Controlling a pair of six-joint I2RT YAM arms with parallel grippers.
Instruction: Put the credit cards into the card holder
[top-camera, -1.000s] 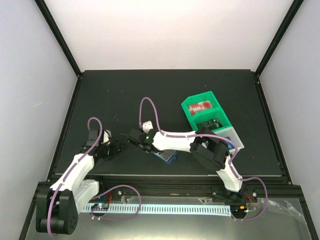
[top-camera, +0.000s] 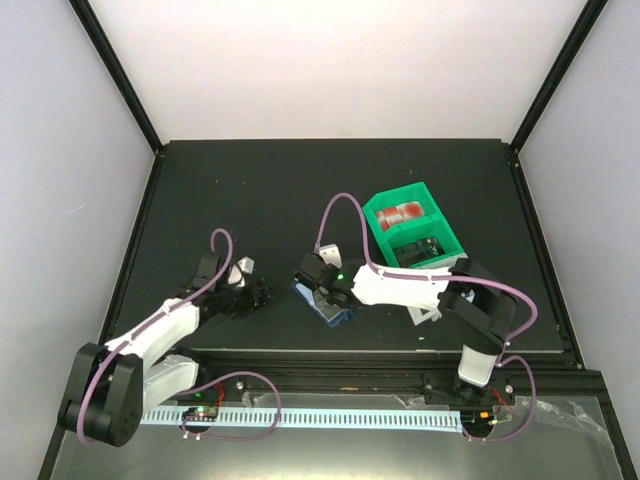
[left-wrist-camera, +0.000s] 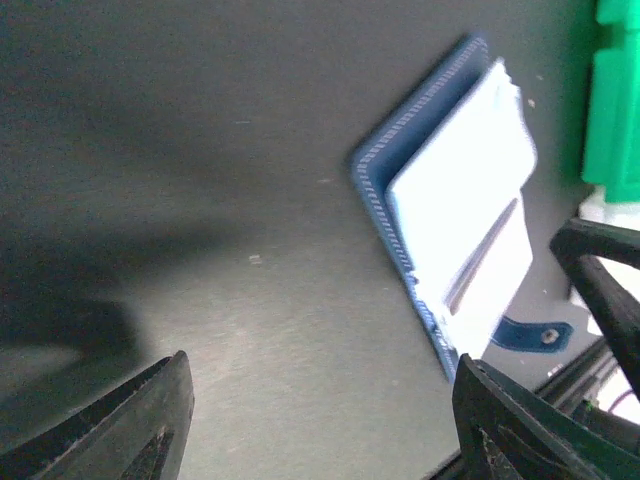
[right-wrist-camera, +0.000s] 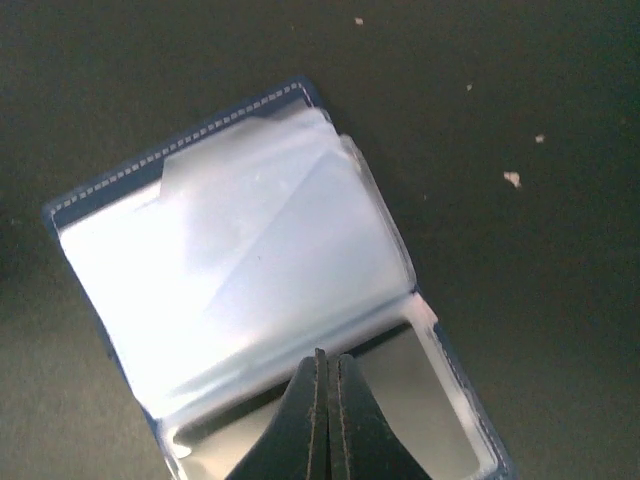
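A blue card holder (top-camera: 330, 312) with clear plastic sleeves lies on the black table, partly hidden by the right arm in the top view; the left wrist view shows it (left-wrist-camera: 460, 200) to the upper right. My left gripper is open, its fingers apart over bare table, left of the holder. My right gripper is shut above the holder (right-wrist-camera: 230, 260), its tips at the lower sleeve's edge, with nothing visible between them. I cannot make out any loose card.
A green compartmented box (top-camera: 415, 190) with red and dark items stands at the back right, with a pale object (top-camera: 425, 315) partly under the right arm beside it. The back and middle-left of the table are otherwise clear.
My left gripper has moved right, toward the holder. My right arm has drawn to the right, and more of the holder shows in the top view.
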